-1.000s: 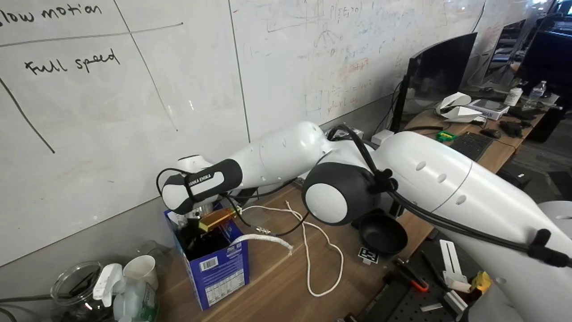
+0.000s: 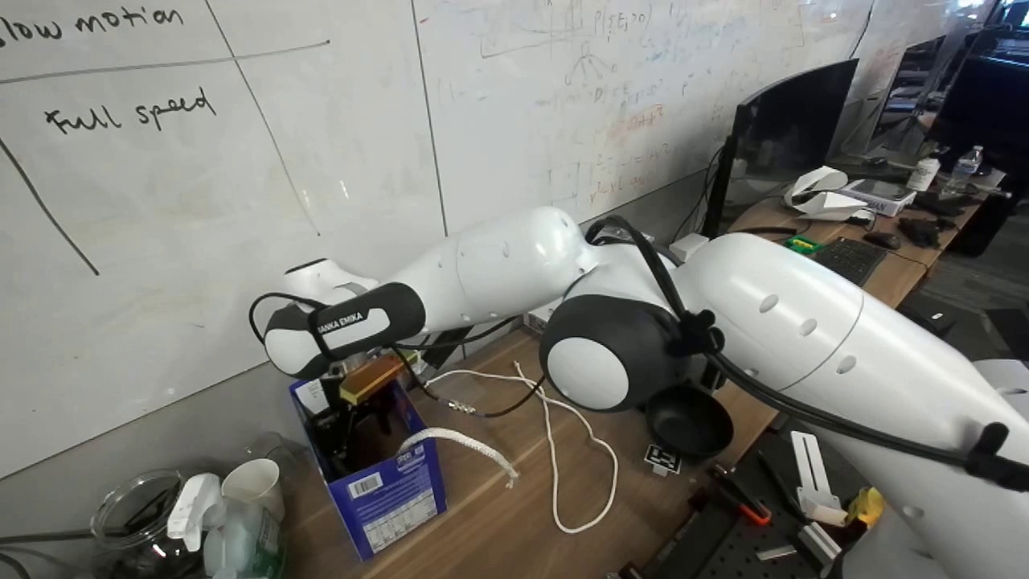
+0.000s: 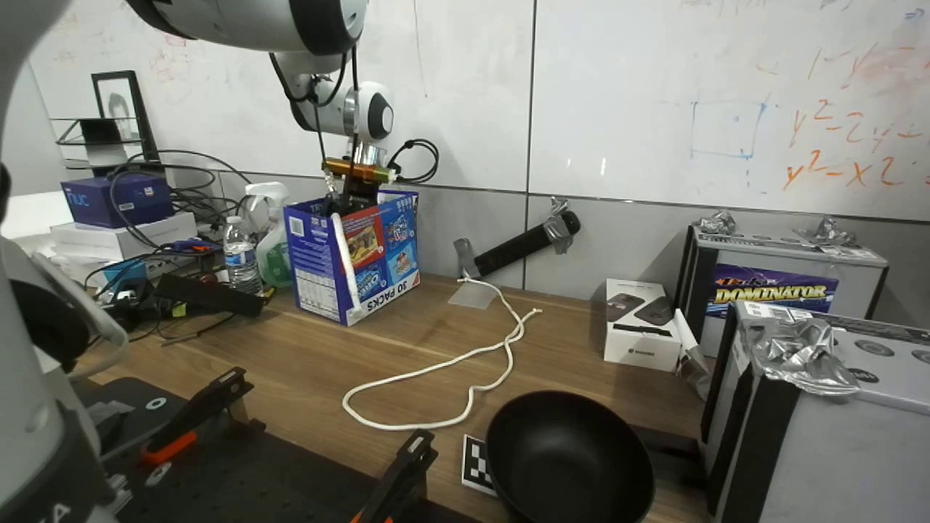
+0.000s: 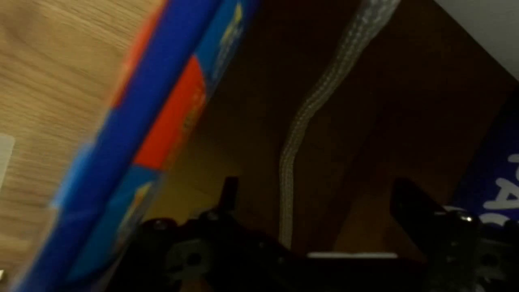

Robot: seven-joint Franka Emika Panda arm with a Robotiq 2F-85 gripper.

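An open blue snack box (image 2: 386, 507) stands on the table by the wall. My gripper points down into its mouth, with the fingers apart; exterior view 2 hides the fingertips behind the box walls. A thick white rope (image 4: 289, 155) runs inside the box, between the two fingers in the wrist view, and neither finger visibly grips it. In exterior view 2 a piece of that white rope (image 3: 345, 261) hangs over the box's edge and down its outside. A second, thinner white rope (image 3: 445, 362) lies loosely looped on the open table.
Beside the box are a spray bottle (image 2: 236, 535), a white cup (image 2: 256, 486) and a glass jar (image 2: 145, 521). A black bowl (image 3: 567, 453) sits at the front. Towards the right stand a white box (image 3: 641, 335) and grey cases (image 3: 837, 436). Mid-table is mostly clear.
The wrist and gripper have moved left and slightly up in exterior view 1. The box has shifted slightly left, and the rope's hanging end has moved down and left.
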